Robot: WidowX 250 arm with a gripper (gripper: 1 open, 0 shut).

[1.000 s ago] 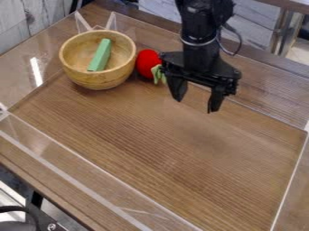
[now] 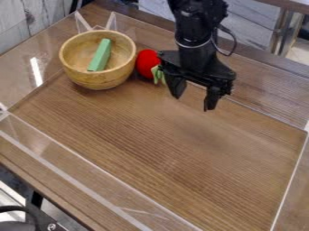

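My black gripper (image 2: 193,92) hangs over the back middle of the wooden table, pointing down, its fingers low near the surface. It is open. Just left of it, partly hidden behind the arm, lies a red object (image 2: 147,61) with a small green piece beside it. At the upper left a yellow bowl (image 2: 83,76) holds a long pale green object (image 2: 100,54).
The wooden table (image 2: 154,162) is bare across the front and right. A pale ledge or edge runs along the upper right corner, and dark cables show at the lower left corner.
The arm and gripper have shifted slightly in pose. The bowl and the objects near it look unmoved.
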